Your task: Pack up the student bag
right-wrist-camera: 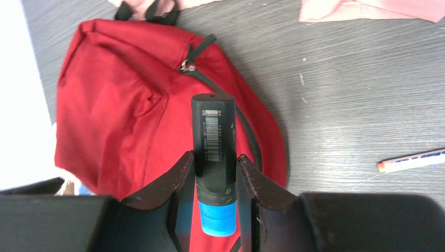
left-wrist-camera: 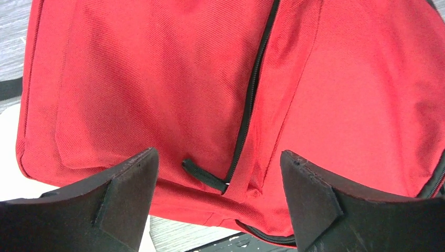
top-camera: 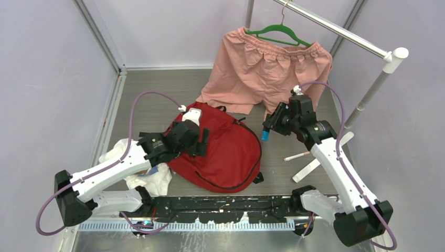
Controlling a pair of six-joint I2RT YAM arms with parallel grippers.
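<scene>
The red bag (top-camera: 225, 163) lies on the floor, a long zipper along its right side. My left gripper (top-camera: 199, 142) is open over it; in the left wrist view its fingers frame red fabric and a black zipper, with nothing held. My right gripper is shut on a black marker with a blue end (right-wrist-camera: 214, 131), held upright just right of the bag in the top view.
Pink shorts (top-camera: 262, 68) hang from a green hanger behind the bag. A thin pale stick (top-camera: 296, 156) and a white bar (top-camera: 309, 168) lie at the right. White cloth (top-camera: 155, 181) lies at the left, under my left arm.
</scene>
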